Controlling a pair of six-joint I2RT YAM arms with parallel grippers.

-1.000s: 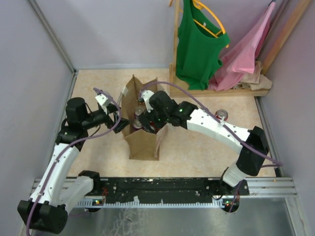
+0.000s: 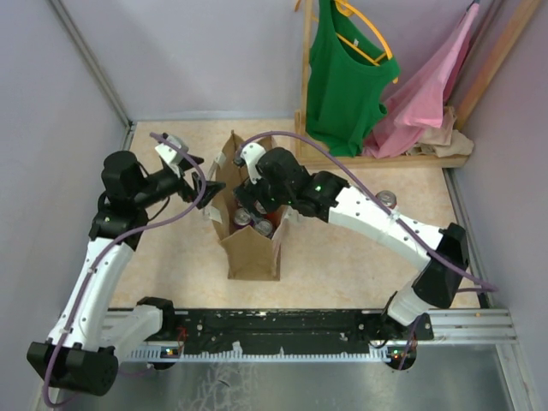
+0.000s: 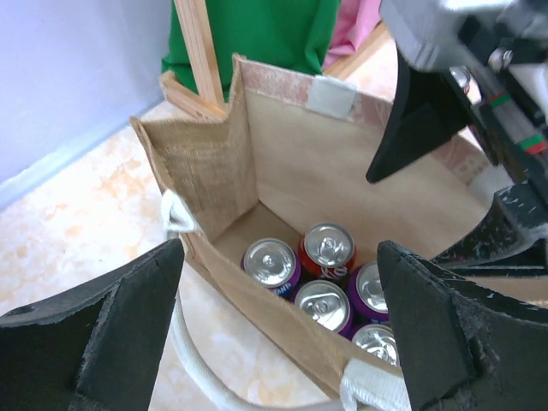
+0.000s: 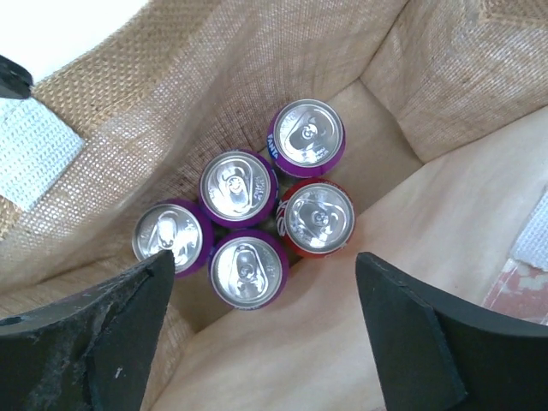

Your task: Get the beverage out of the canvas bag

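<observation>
The canvas bag (image 2: 253, 259) stands open-topped in the middle of the table. At its bottom are several drink cans, purple ones and a red can (image 4: 319, 217), all upright and close together. My right gripper is inside the bag mouth above the cans, fingers spread, holding nothing. My left gripper is open at the bag's left side. In the left wrist view the bag's wall passes across the gap between its fingers; whether they touch it I cannot tell.
Another can (image 2: 386, 199) stands on the table to the right, partly behind my right arm. A wooden rack with a green top (image 2: 351, 81) and a pink garment (image 2: 419, 98) is at the back. The table's front right is clear.
My right arm has shifted slightly back and left over the bag from where it was a second ago. The left arm has moved slightly back and left.
</observation>
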